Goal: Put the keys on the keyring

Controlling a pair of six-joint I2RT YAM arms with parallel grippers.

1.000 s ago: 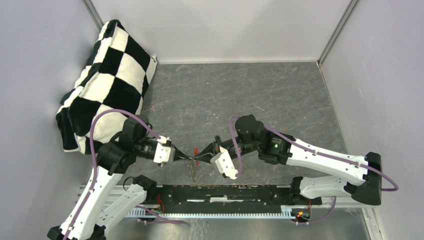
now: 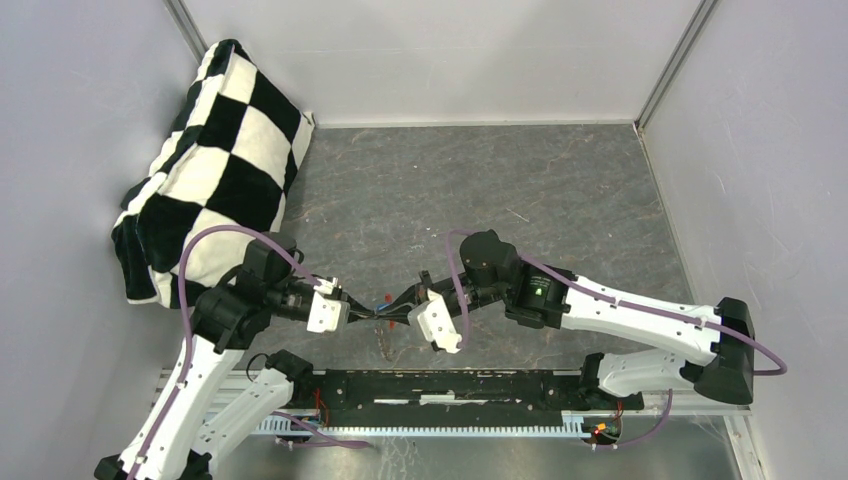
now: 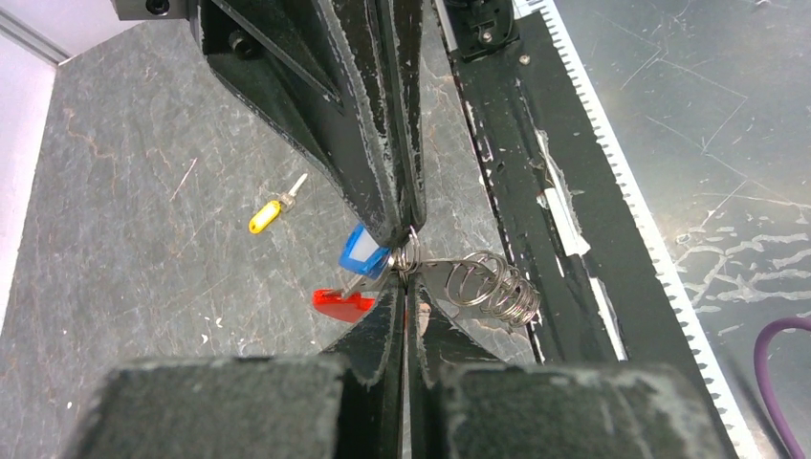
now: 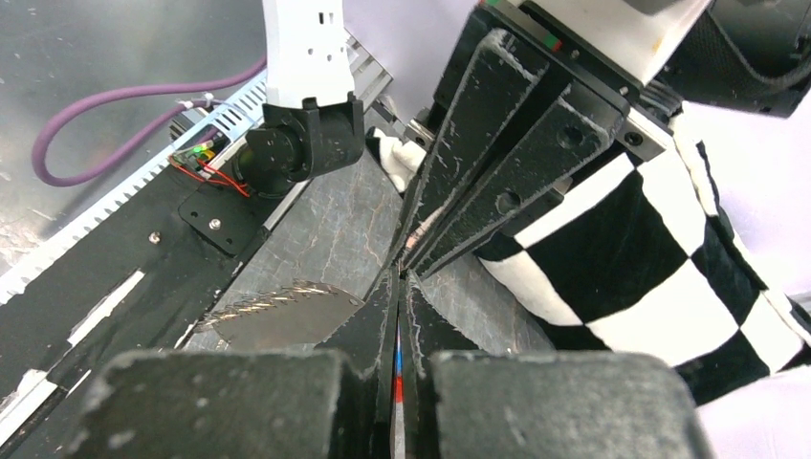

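In the left wrist view, the small wire keyring point(image 3: 408, 253) sits right at the tips of my left gripper, which is shut on it. From above, the tips of my shut right gripper meet the ring; whether they pinch anything thin is hidden. A key with a blue tag point(image 3: 362, 251) and one with a red tag point(image 3: 342, 305) stick out left of the ring. A springy wire coil point(image 3: 495, 290) extends to the other side. A key with a yellow tag point(image 3: 265, 217) lies apart on the floor.
A checkered cushion point(image 2: 225, 165) leans at the back left. The black rail point(image 2: 440, 399) runs along the front edge. Most of the grey floor point(image 2: 480, 190) behind the arms is clear.
In the top view my right gripper has shifted slightly left, its tips closer over my left gripper's tips. A bit of blue now shows beside the red by the fingertips.
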